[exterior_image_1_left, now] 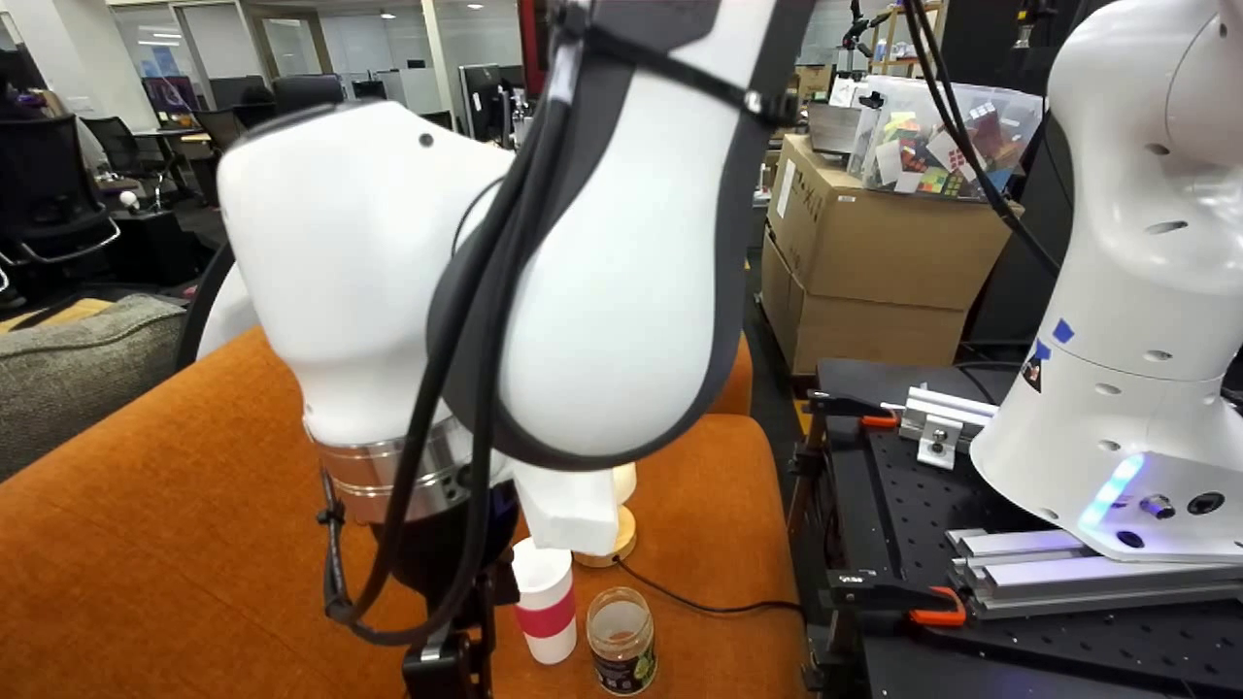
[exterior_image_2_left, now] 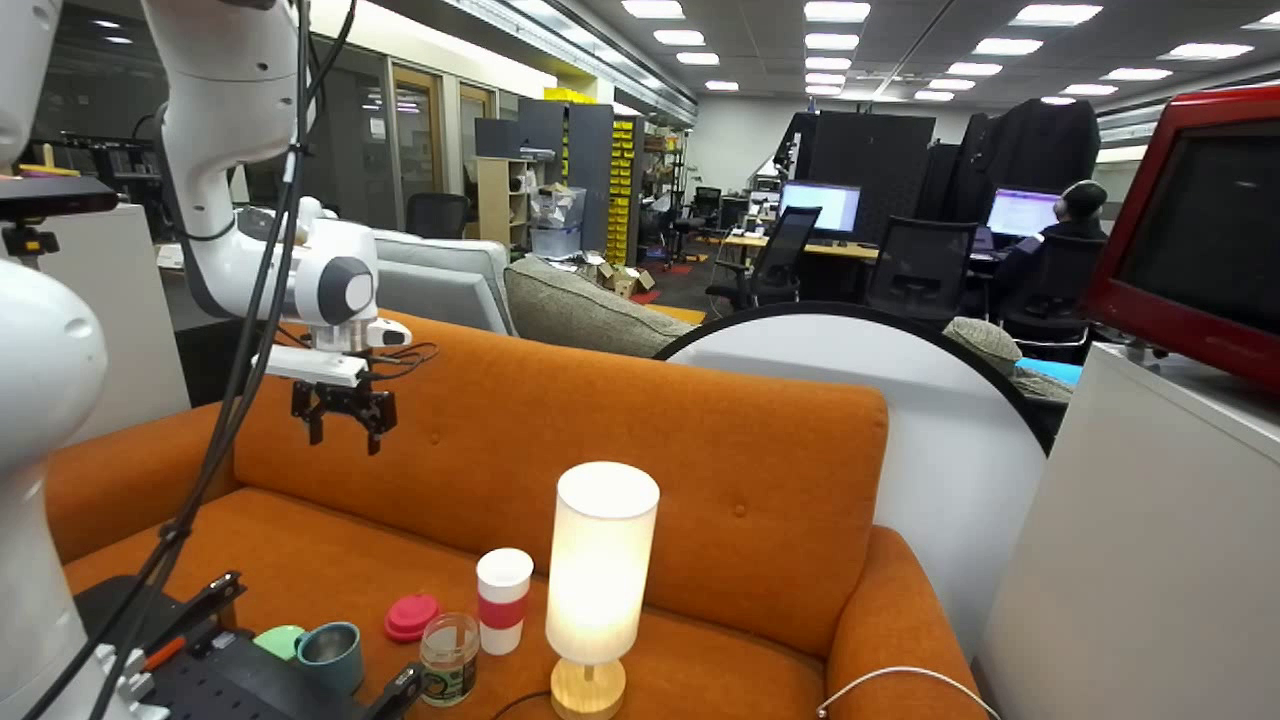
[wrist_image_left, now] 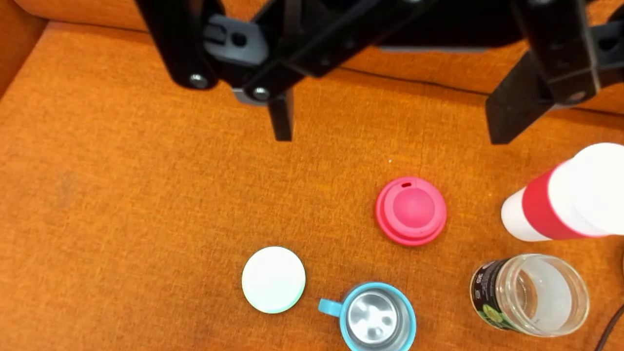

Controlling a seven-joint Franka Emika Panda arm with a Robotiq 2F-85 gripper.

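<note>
My gripper stands open above the orange couch seat, its two black fingers wide apart with nothing between them. In exterior view 2 the gripper [exterior_image_2_left: 344, 439] hangs in front of the couch back. Below it in the wrist view lie a pink lid [wrist_image_left: 412, 211], a pale round lid [wrist_image_left: 273, 280] and a blue cup [wrist_image_left: 378, 317] with a metal inside. At the right are a white cup with a red band [wrist_image_left: 539, 205] and an open glass jar [wrist_image_left: 531, 295]. The arm covers most of the gripper in exterior view 1.
A lit lamp [exterior_image_2_left: 601, 564] stands on the seat beside the white cup, its cord [exterior_image_1_left: 711, 607] running across the seat. The couch back [exterior_image_2_left: 672, 420] rises behind. Bare seat lies on the left of the wrist view. A black table [exterior_image_1_left: 886, 489] borders the couch.
</note>
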